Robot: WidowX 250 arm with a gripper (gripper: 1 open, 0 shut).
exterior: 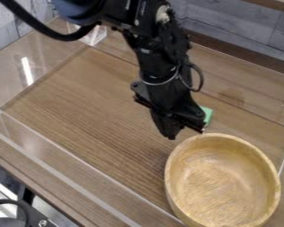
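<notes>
The black robot arm reaches down from the top of the view, its gripper [180,124] low over the wooden table, just behind the rim of a wide tan bowl [222,182]. The gripper looks shut, though its fingertips are small and dark. A green object [208,115] lies behind the gripper on the right, partly hidden by it; I cannot tell whether they touch.
The bowl fills the lower right of the table. The left and middle of the table are clear. Grey wood-look walls stand at the back, and black cables are at the lower left.
</notes>
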